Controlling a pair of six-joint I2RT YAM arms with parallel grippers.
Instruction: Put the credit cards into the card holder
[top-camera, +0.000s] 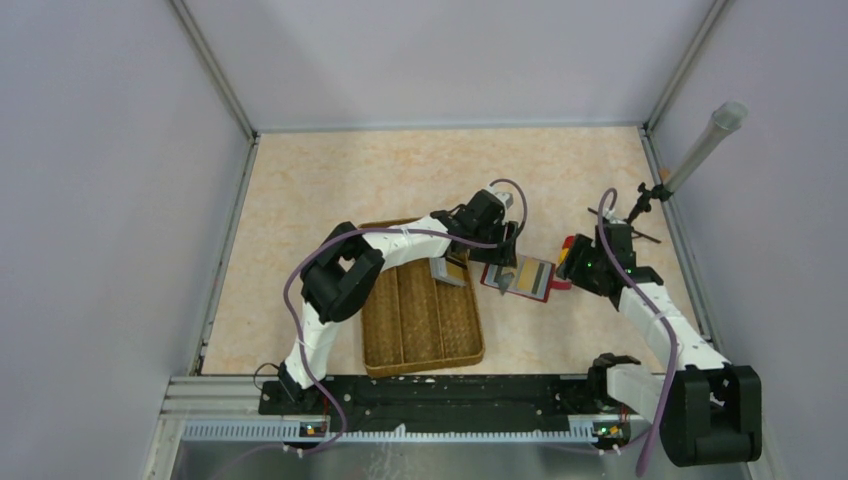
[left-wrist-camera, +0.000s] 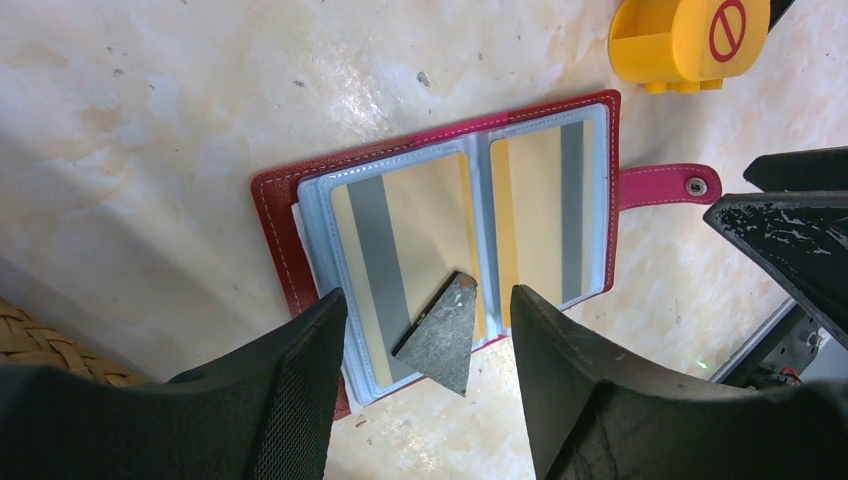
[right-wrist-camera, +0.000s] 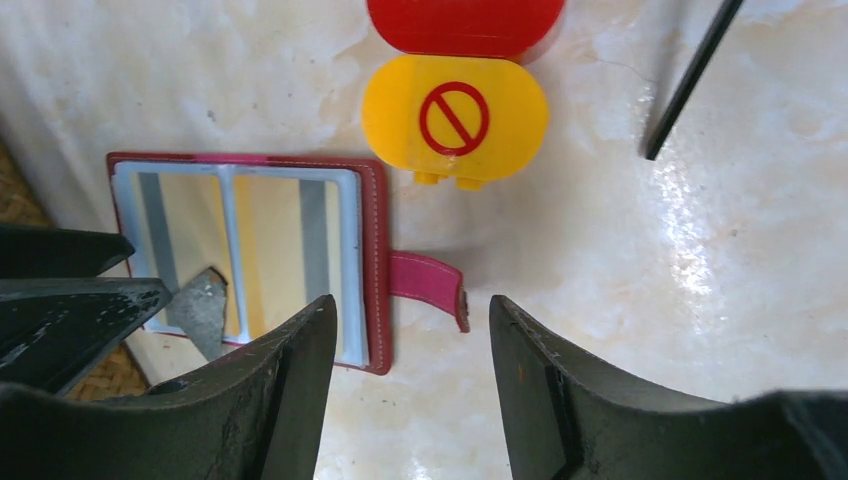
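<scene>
The card holder (left-wrist-camera: 283, 240) lies open and flat on the table, its red cover edged in stitching and both clear sleeves filled. Cream cards with grey and yellow stripes, a left card (left-wrist-camera: 415, 215) and a right card (left-wrist-camera: 545, 205), sit in them. A small grey pointed piece (left-wrist-camera: 445, 335) lies over the lower part of the left sleeve. My left gripper is above that side, fingers apart, nothing gripped. Just right of the holder, by its pink strap (right-wrist-camera: 425, 280), my right gripper is open and empty.
Beside the holder on the left stands a wicker basket (top-camera: 420, 363) with dividers and a striped card (top-camera: 450, 271) inside. A yellow and red object (right-wrist-camera: 455, 115) stands close to the holder's upper right. The table's back area is clear.
</scene>
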